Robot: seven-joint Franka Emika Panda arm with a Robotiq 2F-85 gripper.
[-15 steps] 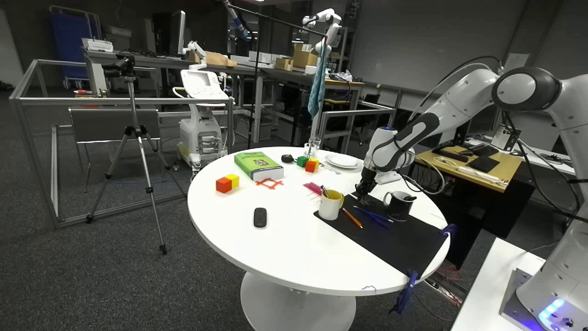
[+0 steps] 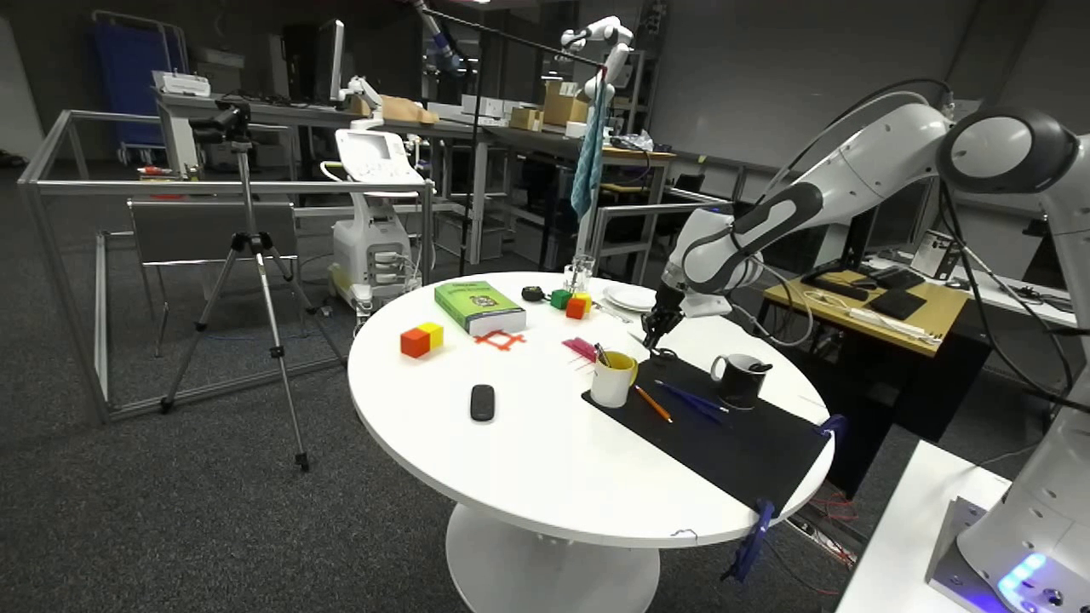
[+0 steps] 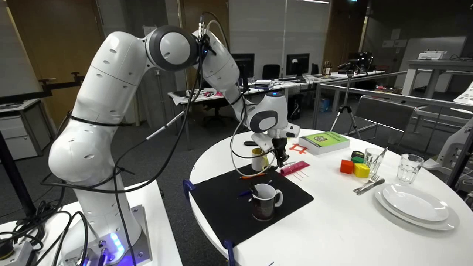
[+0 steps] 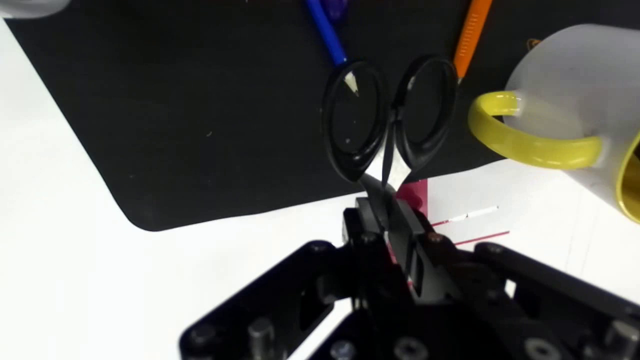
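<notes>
Black-handled scissors are held by their blades in my gripper, which is shut on them. In the wrist view the two finger loops point away from the fingers, over the edge of the black mat. From exterior view 1, my gripper is at the mat's far edge, with the dark scissor handles just below it. Exterior view 2 has the gripper beside the white mug with the yellow handle. Whether the scissors touch the surface, I cannot tell.
A blue pencil and an orange one lie on the mat. The dark mug stands there too. A pink strip lies close to the gripper. White plates and coloured blocks are farther off.
In exterior view 1 my gripper has shifted left and up in the image, from over the mat to its far edge. The scissors have come along with it; the mugs and pencils stayed put.
</notes>
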